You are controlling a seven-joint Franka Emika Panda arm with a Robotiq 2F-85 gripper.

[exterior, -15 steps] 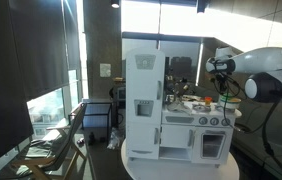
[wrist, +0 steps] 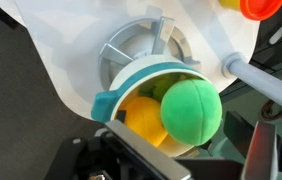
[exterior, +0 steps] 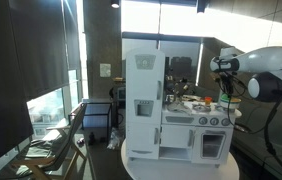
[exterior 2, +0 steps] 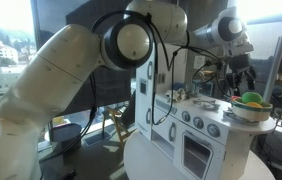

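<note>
A white pot with a teal handle (wrist: 105, 105) fills the middle of the wrist view. Inside lie a round green toy (wrist: 191, 112), an orange-yellow toy (wrist: 144, 118) and something darker green at the back, partly covered. My gripper is open over the pot's near side, its fingers (wrist: 146, 155) spread apart. The green toy shows just beyond the gap between them. From the side, exterior view 2 has the gripper (exterior 2: 239, 82) close above the pot (exterior 2: 247, 112), at the counter's right end.
Under the pot's far side is a grey burner ring (wrist: 131, 40) on the white counter (wrist: 71, 50). A red-and-yellow item (wrist: 259, 8) stands near the edge, with a pale post (wrist: 266, 82) beside it. A toy fridge (exterior: 143, 100) rises left of the counter.
The arm's wrist and gripper have shifted slightly sideways at the counter's right end, still at about the same height. The toy kitchen has stayed put.
</note>
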